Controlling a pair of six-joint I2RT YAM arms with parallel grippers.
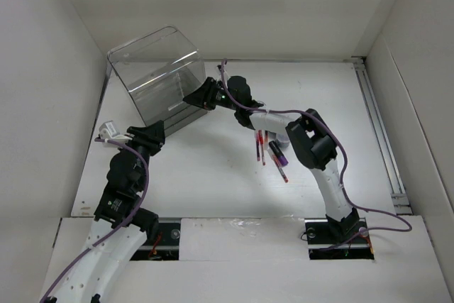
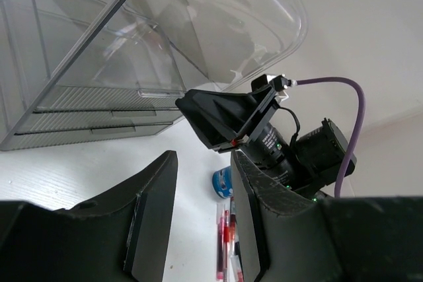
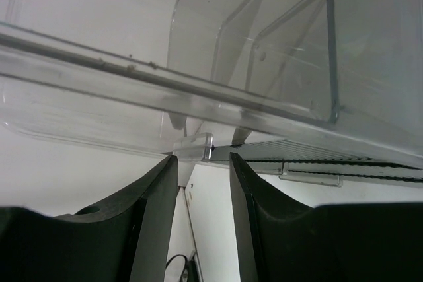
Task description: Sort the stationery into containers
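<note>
A clear plastic multi-tier container point(image 1: 157, 69) stands at the back left. My right gripper point(image 1: 202, 98) is at its front right; in the right wrist view its parted fingertips point(image 3: 238, 163) are just below a clear rim and small tab point(image 3: 195, 146), nothing visible held. My left gripper is open and empty, lower left of the container in the top view. Pens and markers point(image 1: 278, 154) lie on the right-middle table, partly under the right arm; a blue round item point(image 2: 221, 183) shows in the left wrist view.
The white table point(image 1: 206, 182) is clear in the front middle and at the far right. Walls enclose the back and sides, with metal rails along the table's edges.
</note>
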